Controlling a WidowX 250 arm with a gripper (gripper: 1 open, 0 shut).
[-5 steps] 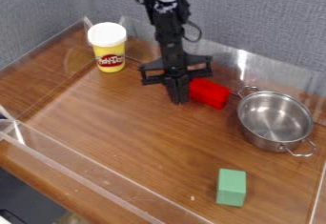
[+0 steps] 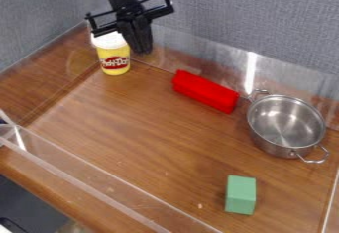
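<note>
My gripper [image 2: 130, 31] hangs at the top left of the view, shut, with nothing visible between its fingers, just above and in front of a white-lidded yellow Play-Doh tub [image 2: 114, 60], whose top it partly hides. A red block [image 2: 204, 90] lies in the middle back, right of the tub. A steel pot [image 2: 286, 128] with two handles stands at the right. A mint green block [image 2: 241, 194] sits at the front right.
The wooden floor [image 2: 133, 148] is clear in the middle and front left. Transparent and grey walls bound the area at the back, left and front left.
My gripper has risen and moved left, away from the red block toward the tub. The objects look to be in the same places.
</note>
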